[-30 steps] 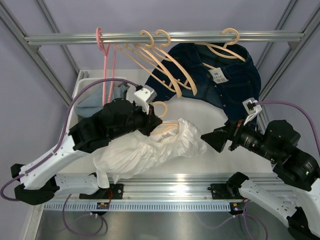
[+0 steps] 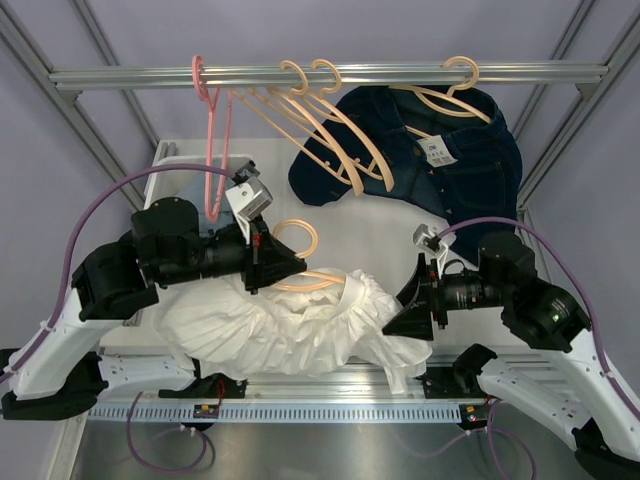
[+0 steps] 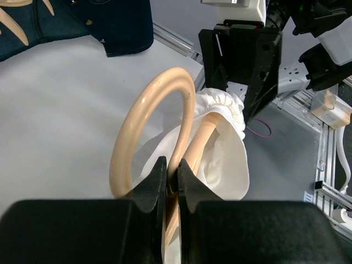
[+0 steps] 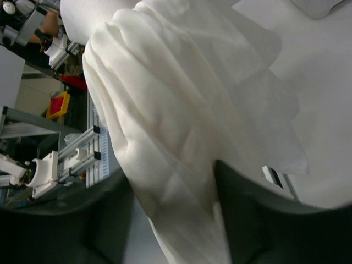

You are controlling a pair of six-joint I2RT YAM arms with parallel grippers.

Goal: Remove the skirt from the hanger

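Note:
My left gripper (image 2: 282, 268) is shut on a beige hanger (image 3: 151, 96), near its hook. A white skirt (image 2: 260, 330) hangs from that hanger, its gathered waistband (image 3: 225, 104) round the far arm of it in the left wrist view. My right gripper (image 2: 420, 310) is at the skirt's right end. In the right wrist view the white fabric runs down between its blurred fingers; whether they are closed on it I cannot tell.
A rail (image 2: 400, 75) above carries empty beige hangers (image 2: 345, 150), a pink hanger (image 2: 210, 150) and dark denim garments (image 2: 470, 180). A white tray with grey cloth is at the back left, behind the left arm.
My left gripper has moved left and toward the front with the hanger and skirt. My right arm has moved left and toward the front, up against the skirt's right end.

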